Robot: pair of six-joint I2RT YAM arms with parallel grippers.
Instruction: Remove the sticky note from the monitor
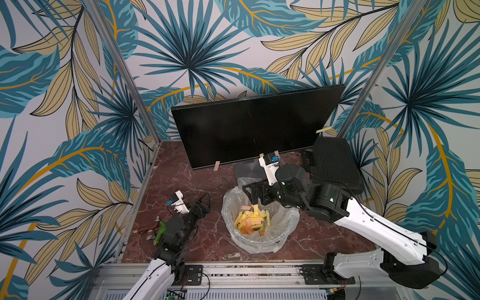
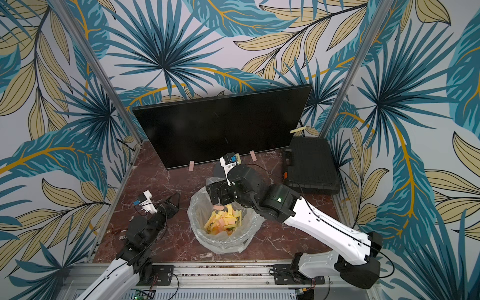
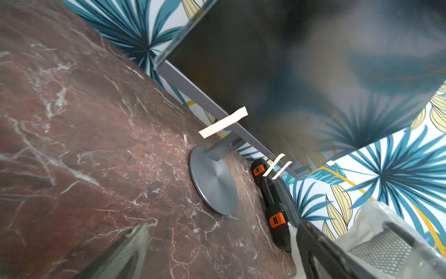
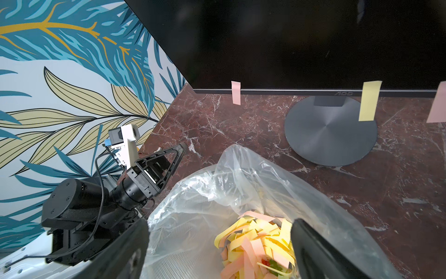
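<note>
The monitor (image 1: 250, 125) carries sticky notes along its lower edge: a pink one at left (image 4: 236, 93), a yellow one (image 4: 369, 101) and a pink one (image 4: 436, 102) further right, plus a yellow strip (image 2: 297, 130) at its right side. My right gripper (image 1: 255, 192) is open above a lined bin (image 1: 235, 235) holding a pile of yellow and pink notes (image 1: 252, 220). Nothing shows between its fingers. My left gripper (image 1: 202, 202) is open and empty, low at the left of the bin.
A black case (image 2: 312, 165) lies right of the monitor stand (image 4: 329, 130). Small objects with a green item (image 1: 160, 232) lie at the left table edge. The marble table is clear between bin and monitor's left end.
</note>
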